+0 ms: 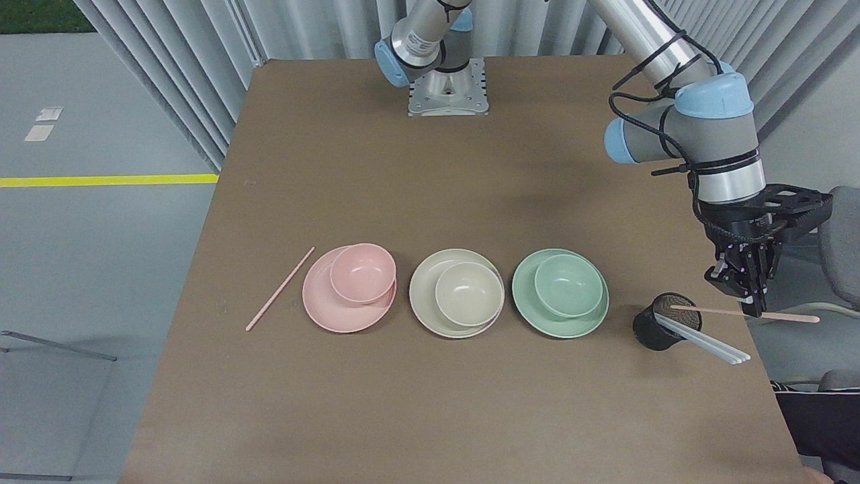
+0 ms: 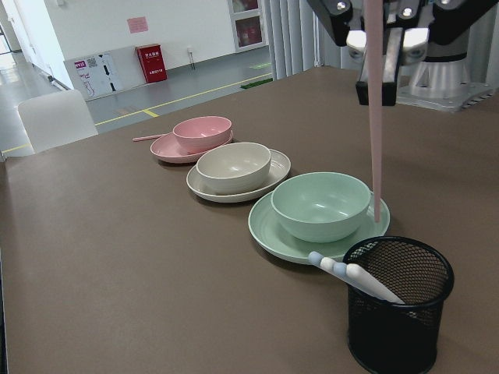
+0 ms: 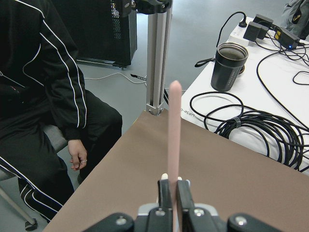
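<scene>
My gripper [image 1: 751, 309] is shut on a pink chopstick [image 1: 794, 317], held upright above the black mesh pen holder [image 2: 394, 335] at the table's right edge. The holder holds several pale chopsticks [image 1: 709, 347]. In the wrist view the pink chopstick [image 3: 174, 130] points straight ahead from between the fingers. Left of the holder stand a green bowl [image 1: 568, 282] on a green plate, a cream bowl [image 1: 467, 294] on a cream plate and a pink bowl [image 1: 362, 273] on a pink plate. Another pink chopstick [image 1: 279, 290] lies left of them.
My own arm's base [image 1: 447, 101] stands at the back. The table's middle is taken up by the bowls and plates. A seated person [image 3: 48, 116] is beside the right edge, and a white table [image 3: 207, 87] with coiled cables and a metal cup lies beyond it.
</scene>
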